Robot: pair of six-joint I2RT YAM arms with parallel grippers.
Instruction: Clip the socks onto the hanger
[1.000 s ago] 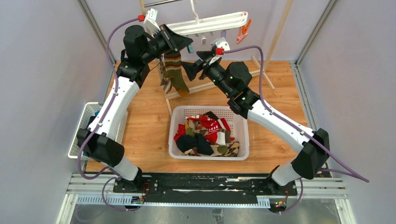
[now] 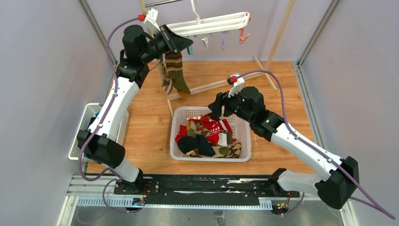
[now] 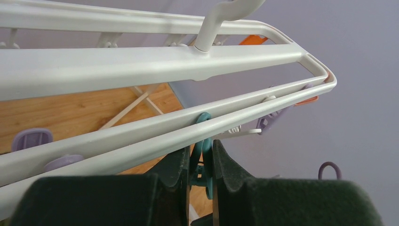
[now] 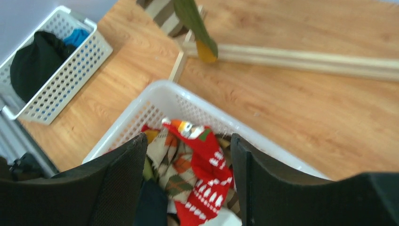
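The white hanger (image 2: 211, 22) runs along the top of the top view. My left gripper (image 2: 188, 43) is at its underside; in the left wrist view its fingers (image 3: 226, 162) close in on both sides of a teal clip (image 3: 207, 153) and touch it. Below that arm hang an olive-brown striped sock (image 2: 175, 70) and a patterned sock (image 2: 167, 84); their upper ends are hidden by the arm. Over the white basket (image 2: 243, 129) my right gripper stands open and empty. Red, dark and patterned socks (image 4: 202, 155) fill that basket.
Several clips hang free on the hanger, among them a purple clip (image 2: 223, 40) and an orange clip (image 2: 243, 36). A second basket (image 2: 77, 141) stands at the left. Wooden bars (image 2: 207, 87) cross the floor behind the middle basket.
My right arm has drawn away from beneath the hanger, toward the right and front, and is now over the basket. The left arm and the hanging socks look almost unmoved.
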